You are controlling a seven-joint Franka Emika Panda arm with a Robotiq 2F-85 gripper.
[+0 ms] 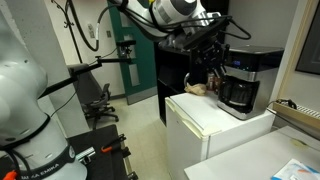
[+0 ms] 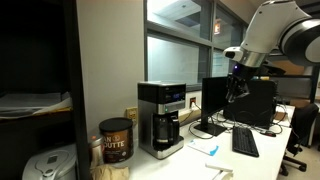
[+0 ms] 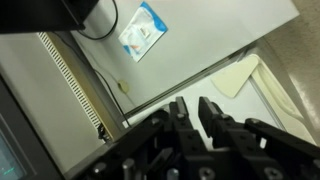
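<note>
My gripper is partly open in the wrist view, a narrow gap showing between its dark fingertips and nothing seen held there. From exterior view 1, the gripper (image 1: 214,82) hangs above the white cabinet (image 1: 190,145), close to the left of the black and silver coffee maker (image 1: 238,92); whether they touch cannot be told. Exterior view 2 shows the coffee maker (image 2: 160,115) upright with its glass carafe, while my gripper (image 2: 237,94) appears farther right in that view.
A coffee tub (image 2: 117,140) stands beside the coffee maker. On the pale table lies a blue and white packet (image 3: 143,32). A keyboard (image 2: 244,141) and monitors occupy the desk's right side. Much of the cabinet top (image 1: 205,112) is bare.
</note>
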